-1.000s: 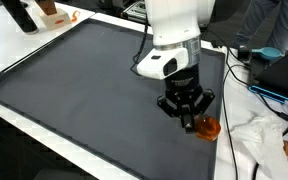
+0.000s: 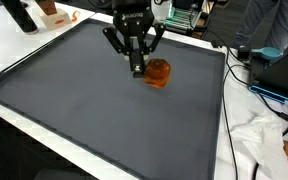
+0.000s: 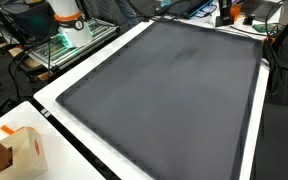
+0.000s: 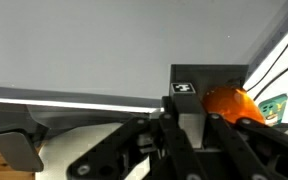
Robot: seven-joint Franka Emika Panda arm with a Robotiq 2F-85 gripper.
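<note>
My gripper [image 2: 137, 70] is over the dark grey board [image 2: 89, 90], with its narrow fingers close together. Beside them hangs a rounded orange, glossy object [image 2: 157, 72], which moves with the gripper. In the wrist view the orange object [image 4: 227, 103] shows to the right of the fingers, next to a flat black piece [image 4: 212, 74]. The fingers cover the spot where the object is gripped. Exterior view 2 catches only the lower end of the gripper [image 3: 224, 14] at the top right, by the board's far edge.
Most of the board [image 3: 164, 90] is bare, within its dark border. Crumpled white plastic [image 2: 259, 145] lies off its right side. Cables [image 2: 274, 95] run along that side, and a wooden-looking block [image 2: 54, 15] stands at the back left.
The gripper has travelled left and toward the back across the board, from near its front right edge. The orange object has gone along beside the fingers.
</note>
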